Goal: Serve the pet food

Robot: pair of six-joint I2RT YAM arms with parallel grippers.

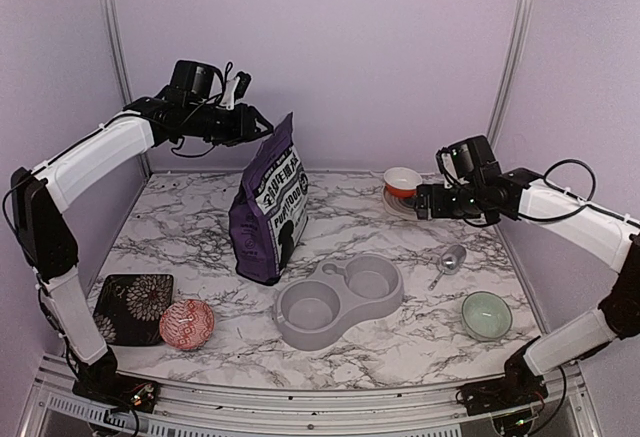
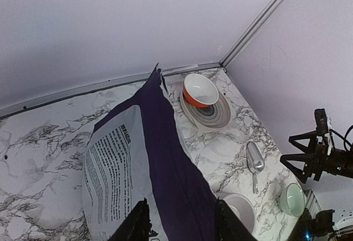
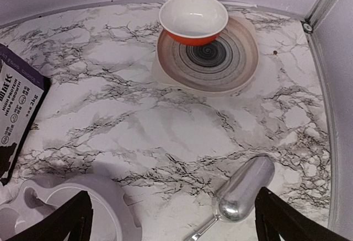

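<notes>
A purple and white bag of pet food (image 1: 270, 207) stands upright left of centre, its pointed top corner up. My left gripper (image 1: 258, 125) hangs beside that top. In the left wrist view its fingers (image 2: 138, 221) are apart and the bag (image 2: 176, 169) lies in view below and beyond them; whether they touch it I cannot tell. The grey double feeder (image 1: 342, 307) rests at the front middle. A metal scoop (image 1: 449, 263) lies to its right, handle toward the feeder. Above and behind the scoop, my right gripper (image 1: 424, 202) is open and empty; its spread fingers (image 3: 287, 216) frame the scoop's side of the table.
An orange and white bowl (image 1: 402, 179) sits on a round grey plate (image 3: 165, 73) at the back right. A green bowl (image 1: 487, 316) is front right. At front left are a black tray (image 1: 130, 302) and a red patterned bowl (image 1: 187, 324). Back-centre table is clear.
</notes>
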